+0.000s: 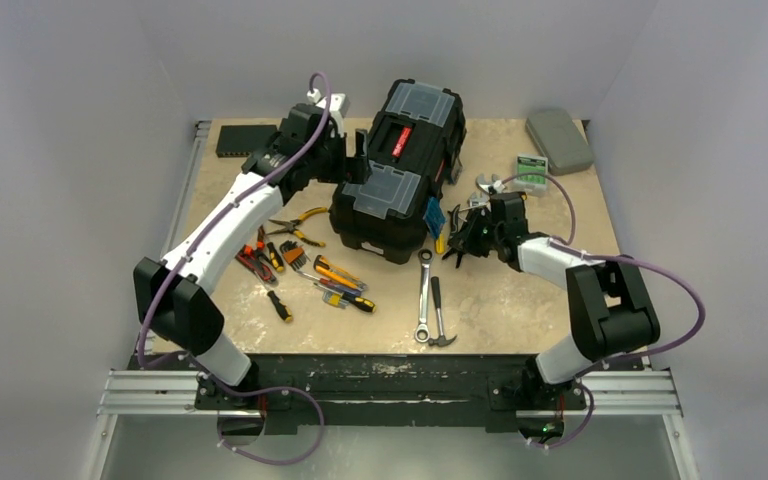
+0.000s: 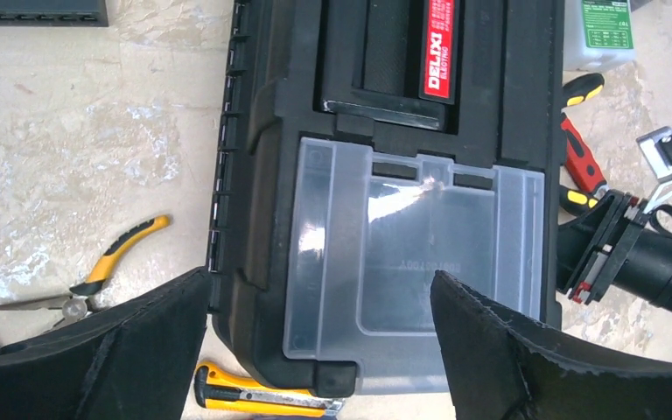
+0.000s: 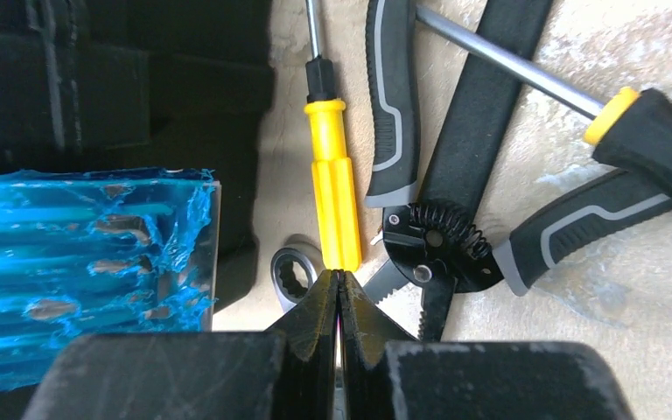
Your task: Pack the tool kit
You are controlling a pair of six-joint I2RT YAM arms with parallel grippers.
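A closed black toolbox point(image 1: 405, 145) with two clear lid compartments point(image 2: 420, 245) stands at the centre back. My open left gripper point(image 1: 358, 158) is above its left end, nothing between its fingers. My right gripper is shut and empty beside the toolbox's right, its tips at a yellow-handled screwdriver point(image 3: 332, 188), near cable strippers point(image 3: 433, 249), another screwdriver point(image 3: 647, 136) and a blue translucent piece point(image 3: 79, 262) against the toolbox. A ratchet wrench point(image 1: 423, 295) and hammer point(image 1: 437, 310) lie in front. Pliers point(image 1: 298, 225), utility knife point(image 1: 335, 272) and several screwdrivers lie at left.
A flat black case point(image 1: 245, 140) lies at back left, a grey case point(image 1: 558, 140) and a small green-labelled box point(image 1: 531, 170) at back right. Bare table shows at front right and far left.
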